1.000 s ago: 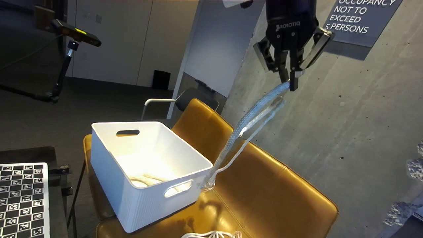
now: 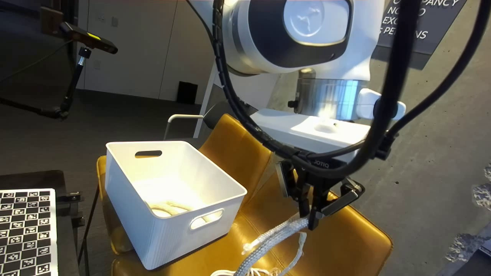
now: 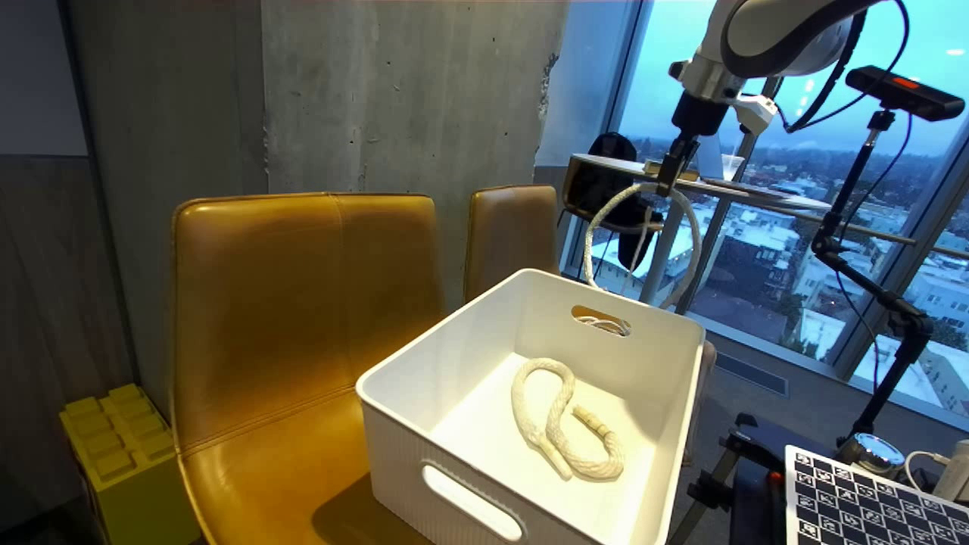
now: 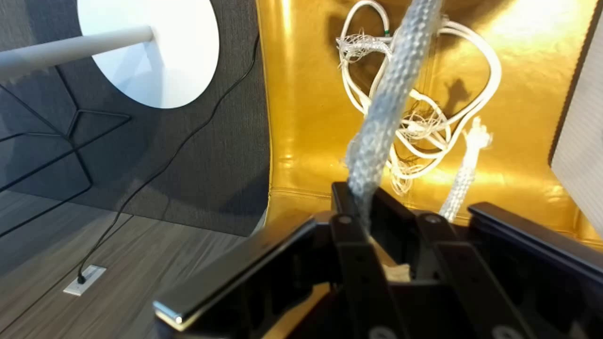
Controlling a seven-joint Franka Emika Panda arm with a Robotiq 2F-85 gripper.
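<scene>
My gripper [image 2: 313, 223] is shut on a thick whitish braided rope [image 2: 271, 240], above the tan chair seat. In the wrist view the rope [image 4: 390, 101] runs up and away from between the fingertips, and a frayed end [image 4: 477, 138] hangs on the other side. From exterior view 2 the rope [image 3: 595, 236] arches down on both sides of the gripper [image 3: 668, 177], behind the white bin. The white bin [image 3: 436, 331] holds another cream rope [image 3: 554, 409], lying curled on its floor. Thin white cord [image 4: 492, 73] lies in loops on the chair seat below.
Two tan chairs stand side by side; the bin sits across the seats. The chair's back [image 2: 368, 234] rises close to the gripper. A camera stand [image 3: 858, 182] and a patterned board [image 2: 27, 230] stand beside the bin.
My gripper has come down a long way, from high above the chair to about the height of the top of its back. The rope came down with it, still gripped; the bin has not moved.
</scene>
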